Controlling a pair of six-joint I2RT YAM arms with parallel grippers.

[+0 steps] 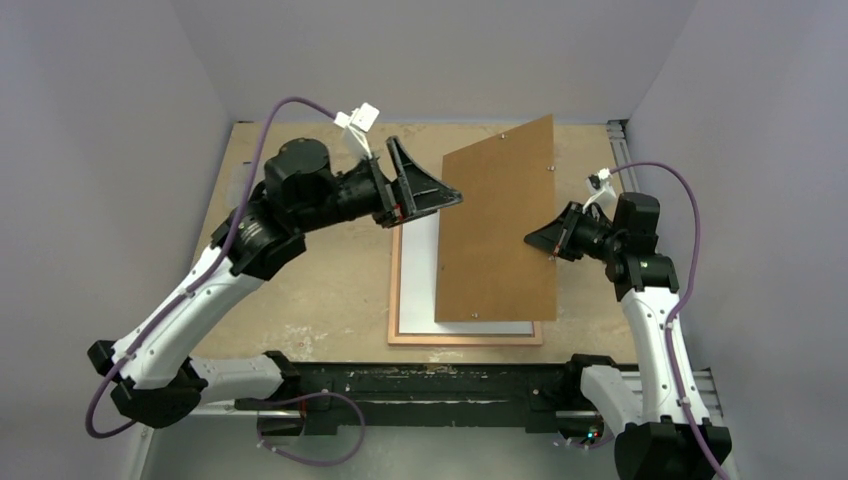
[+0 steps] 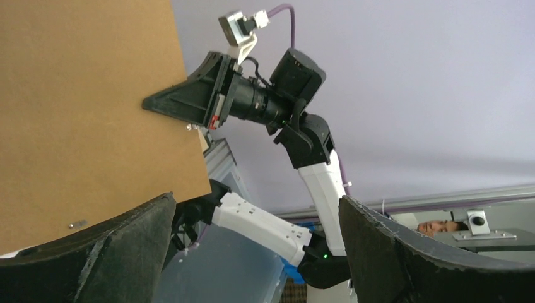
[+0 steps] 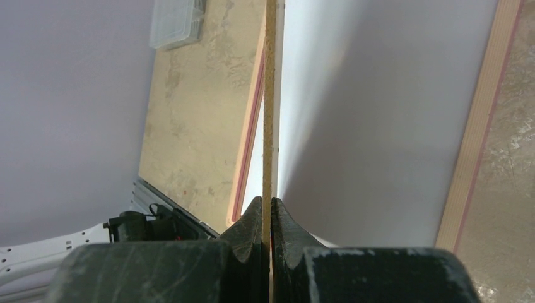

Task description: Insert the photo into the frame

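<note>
The brown backing board is held tilted over the pale wooden frame, with metal tabs along its edges. My right gripper pinches its right edge; in the right wrist view the board is seen edge-on between the fingertips. Inside the frame lies a plain white surface; whether this is the photo's back I cannot tell. My left gripper is open and empty, its fingers spread wide. From above, its tips are near or over the board's left edge; contact cannot be judged.
A clear plastic box sits at the table's far left, mostly behind the left arm from above. Bare tabletop lies left of the frame. Grey walls enclose the table's back and sides.
</note>
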